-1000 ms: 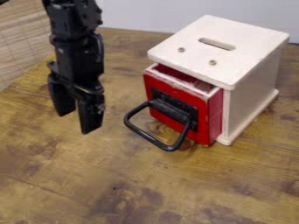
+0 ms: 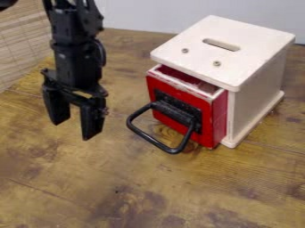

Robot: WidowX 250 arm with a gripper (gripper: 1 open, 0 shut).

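My black gripper (image 2: 74, 109) hangs open at the left, over the wooden table, with nothing between its fingers. To its right stands a white box (image 2: 255, 89) with a slot and two screws on top. Its red front drawer (image 2: 209, 129) is slightly out, showing a gap along its top, and carries a large black loop handle (image 2: 165, 142). My gripper is apart from the handle.
A woven mat (image 2: 18, 49) lies at the upper left. The wooden table (image 2: 179, 191) is bare in front of the box and below my gripper.
My arm has shifted slightly over the last second. The box, drawer and handle look unchanged.
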